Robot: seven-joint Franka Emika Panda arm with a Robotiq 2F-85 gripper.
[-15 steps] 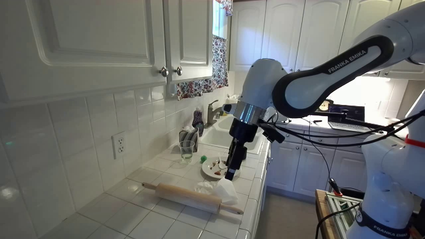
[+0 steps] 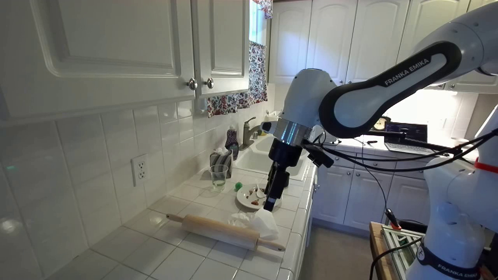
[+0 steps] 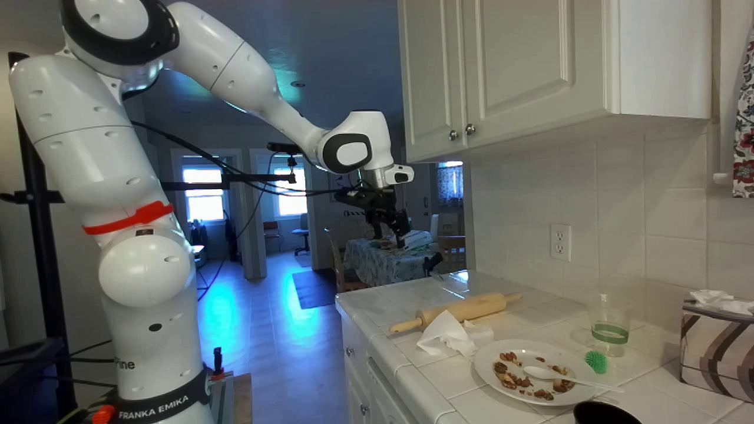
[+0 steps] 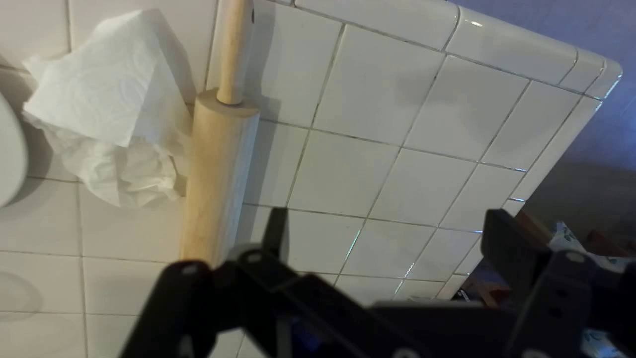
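My gripper is open above the white tiled counter, its two dark fingers wide apart with only bare tiles showing between them. A wooden rolling pin lies on the counter, left of the fingers in the wrist view. Beside it rests a crumpled white paper towel. Farther along, a white plate carries brown scraps and a white spoon. Behind the plate are a spiky green ball and a clear cup with a green band.
A striped tissue box stands by the wall, and a dark cup sits near the plate. The sink lies beyond. Upper cabinets overhang the counter. Bare tiles spread on the pin's near side.
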